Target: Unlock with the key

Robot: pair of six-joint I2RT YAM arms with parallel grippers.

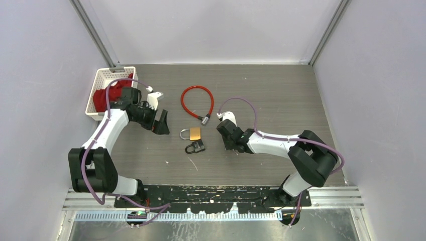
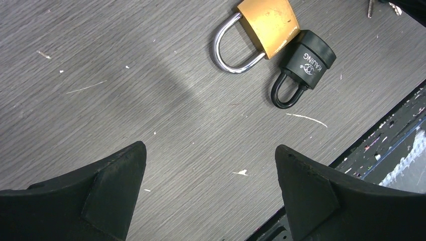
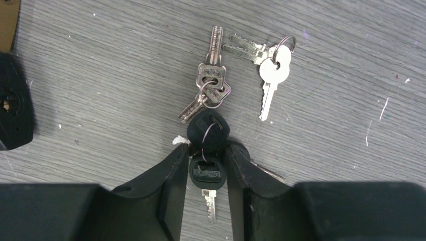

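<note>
Two padlocks lie side by side mid-table: a brass padlock (image 1: 195, 133) with a steel shackle and a black padlock (image 1: 198, 146). In the right wrist view, a bunch of black-headed keys (image 3: 207, 172) lies between the fingertips of my right gripper. Its fingers are part open around the key heads; whether they press on them I cannot tell. From above, this gripper hides the keys. Further up lie a ring of silver keys (image 3: 211, 75) and a ring of plainer keys (image 3: 275, 70). My left gripper is open and empty, left of the padlocks.
A red cable lock (image 1: 189, 103) forms a loop behind the padlocks. At the back left, a white basket (image 1: 93, 103) holds red cloth (image 1: 114, 95). The back right of the table is clear.
</note>
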